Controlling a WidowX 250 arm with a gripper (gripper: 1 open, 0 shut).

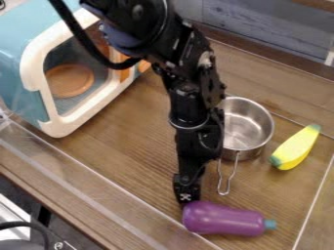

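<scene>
The black gripper (189,190) points down in the middle of the table, its tip just above the rounded base end of a purple bottle-like object (225,220) with a teal cap, lying on its side near the front. The gripper's fingers are small and dark; what lies between them is hard to make out. A steel pot (248,127) with a wire handle stands behind the arm to the right.
A yellow banana (295,147) lies at the right. A blue and white toy oven (59,73) with an orange disc inside sits at the back left. The wooden table (117,156) is clear at the left centre.
</scene>
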